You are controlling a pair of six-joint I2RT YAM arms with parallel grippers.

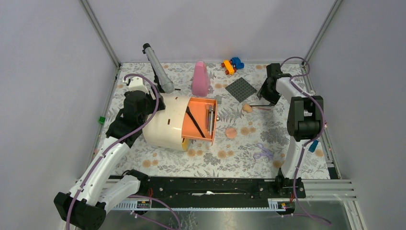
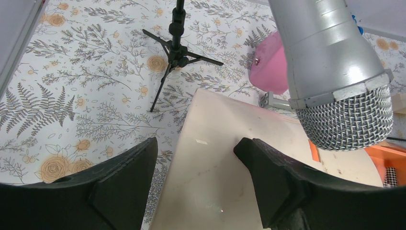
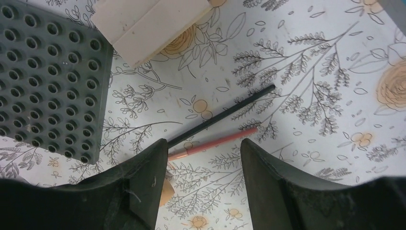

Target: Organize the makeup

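My right gripper hangs low and open over two thin makeup sticks, a black one [image 3: 220,115] and a coral one [image 3: 215,143], with nothing between its fingers. A tan round piece [image 1: 247,109] lies at their end. My left gripper is open above the cream cylindrical organizer [image 1: 163,124], whose orange drawer [image 1: 194,127] is pulled out and holds a black stick and several silver items. A peach disc [image 1: 230,132] lies right of the drawer.
A grey studded plate [image 1: 240,89], pink object [image 1: 200,79], toy [image 1: 229,66] and microphone on a stand [image 1: 160,69] stand toward the back. Purple scissors [image 1: 263,152] lie at front right, amid fairly clear table.
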